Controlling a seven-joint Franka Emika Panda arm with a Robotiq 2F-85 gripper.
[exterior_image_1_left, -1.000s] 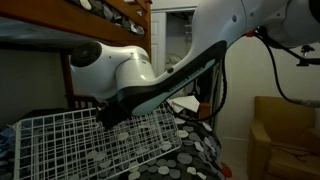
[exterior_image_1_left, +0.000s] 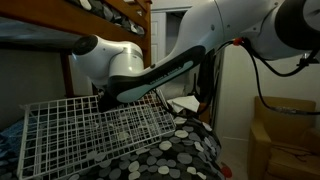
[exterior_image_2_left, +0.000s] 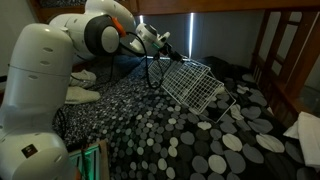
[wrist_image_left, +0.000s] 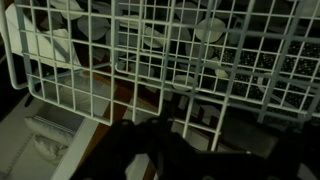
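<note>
A white wire rack (exterior_image_1_left: 75, 135) stands tilted over a dark bedspread with grey dots. In exterior view 2 the same rack (exterior_image_2_left: 195, 85) leans at the far end of the bed, below the arm's end. My gripper (exterior_image_2_left: 170, 56) is at the rack's upper edge; in exterior view 1 the arm mostly hides it. The wire grid (wrist_image_left: 225, 95) fills much of the wrist view, close in front of the dark fingers along the bottom. Too little light falls there to see how the fingers stand or whether a wire lies between them.
The dotted bedspread (exterior_image_2_left: 150, 140) spreads widely in front of the rack. Wooden bed rails (exterior_image_2_left: 285, 65) rise on the right in exterior view 2. A tan armchair (exterior_image_1_left: 285, 140) stands at the right in exterior view 1, and a cable hangs off the arm.
The rack's left end has risen in exterior view 1, and its tilt differs. The arm's lower part has shifted slightly up and to the right.
</note>
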